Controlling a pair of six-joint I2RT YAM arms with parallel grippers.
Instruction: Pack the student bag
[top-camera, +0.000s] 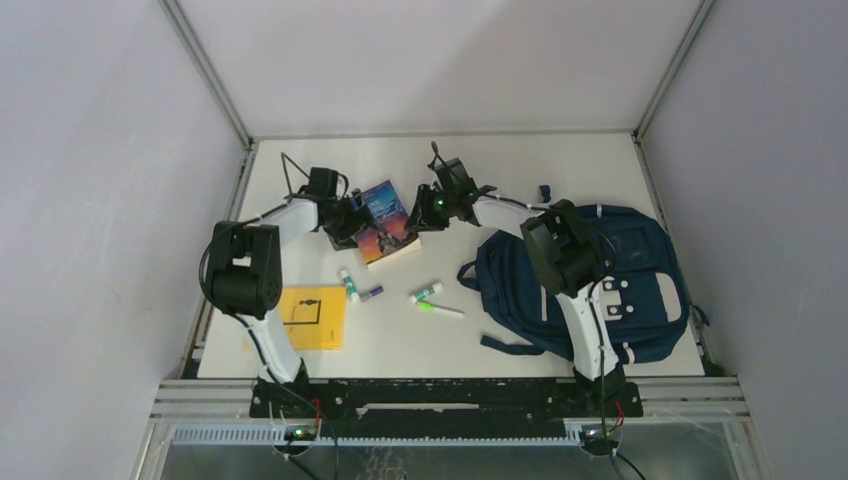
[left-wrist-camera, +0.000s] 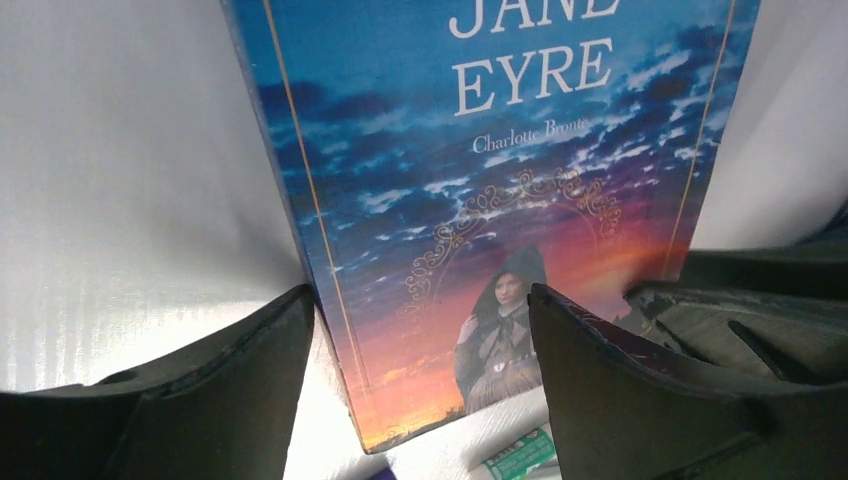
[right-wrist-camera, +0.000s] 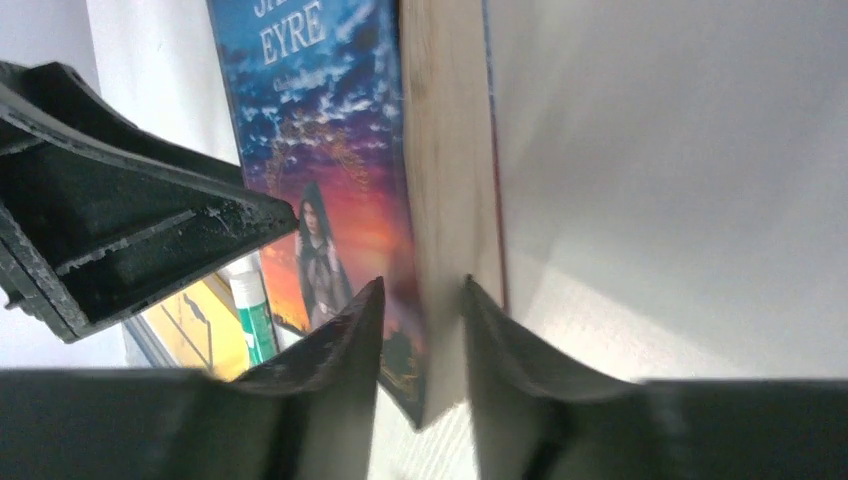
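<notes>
The Jane Eyre book lies on the table with a blue and pink cover. My left gripper is part open, its fingertips at the book's left edge and over its cover. My right gripper is part open at the book's pale page edge, fingertips blurred; whether it grips is unclear. In the top view, the dark blue backpack lies at the right, under my right arm.
A yellow folder lies front left. Glue sticks, a purple-capped item and a green highlighter lie mid-table. The back of the table is clear.
</notes>
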